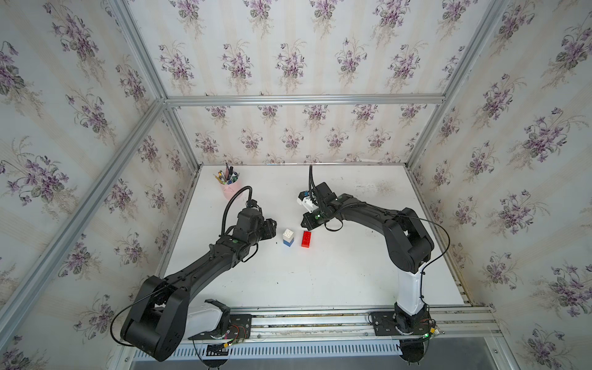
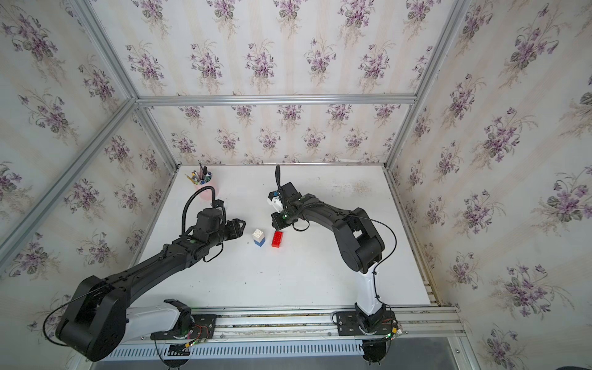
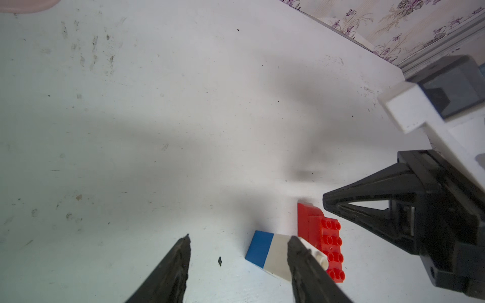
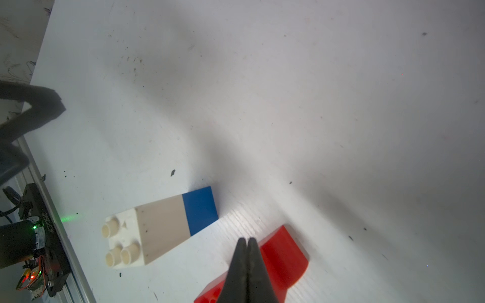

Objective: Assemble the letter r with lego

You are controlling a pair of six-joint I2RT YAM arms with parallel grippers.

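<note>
On the white table stands a small stack (image 1: 288,237) with white bricks above a blue base (image 4: 201,209). Just right of it lies a red brick piece (image 1: 306,239), studs up, with a curved end (image 4: 285,256) towards the back. My left gripper (image 1: 272,228) is open left of the stack; in the left wrist view its right finger (image 3: 308,272) covers part of the white side, and nothing is held. My right gripper is shut, fingertips together with nothing showing between them, above and near the far end of the red piece, which it partly hides in its wrist view.
A pink cup (image 1: 229,185) of pens stands at the back left. My two grippers are close to each other around the bricks. The front (image 1: 333,280) and right of the table are clear.
</note>
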